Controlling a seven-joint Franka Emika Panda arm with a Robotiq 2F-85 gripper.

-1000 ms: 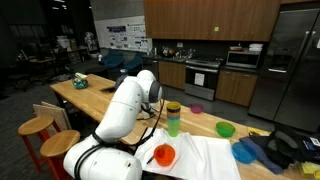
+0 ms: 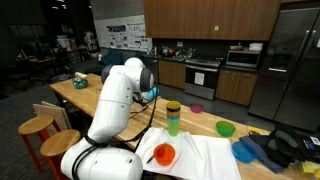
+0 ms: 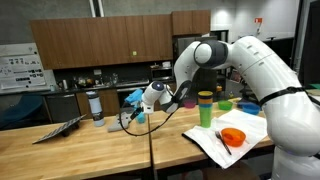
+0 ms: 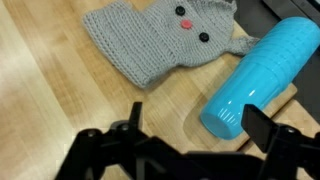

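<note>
In the wrist view my gripper is open, with nothing held between its dark fingers. A ribbed light-blue cylinder, perhaps stacked cups [image 4: 262,75], lies slantwise ahead of the right finger; its near end reaches toward the gap. Left of it, a grey knitted piece [image 4: 150,45] with dark buttons and a red one lies flat on the wood. Exterior view 1 shows a bit of blue [image 2: 150,94] beside the arm's far end. From the other side, a light-blue item [image 3: 141,117] is visible below the wrist; the fingertips are too small to make out there.
Nearer the arm's base stand a green-and-yellow cup stack [image 2: 173,118] and an orange bowl [image 2: 164,154] on white cloth [image 2: 205,155]. A grey-white bottle with a dark cap [image 3: 95,103] stands toward the back. Bare tabletop [image 3: 75,150] lies at the front left.
The far end of the arm has risen and shifted slightly left in exterior view 1. Blue beside it, hidden before, now shows.
</note>
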